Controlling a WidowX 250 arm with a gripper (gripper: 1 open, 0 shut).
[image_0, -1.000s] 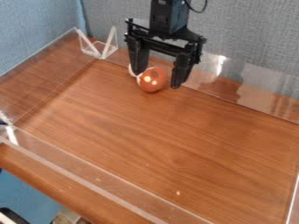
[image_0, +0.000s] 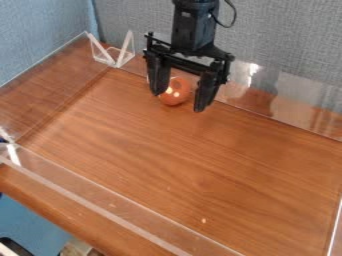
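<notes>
My black gripper (image_0: 182, 90) hangs over the back middle of the wooden tray, its two fingers spread wide apart. Between and behind them, near the back wall, a round orange-red object (image_0: 174, 94) with pale spots sits on the wood, partly hidden by the gripper. I cannot tell whether either finger touches it.
The wooden floor (image_0: 187, 180) is clear across the front and right, bounded by transparent low walls. A white wire-like bracket (image_0: 112, 52) stands at the back left corner. Blue surface and dark items lie outside at the lower left.
Over the last second my gripper has moved a little downward, toward the round object, and now hides more of it. Little differs from a second ago.
</notes>
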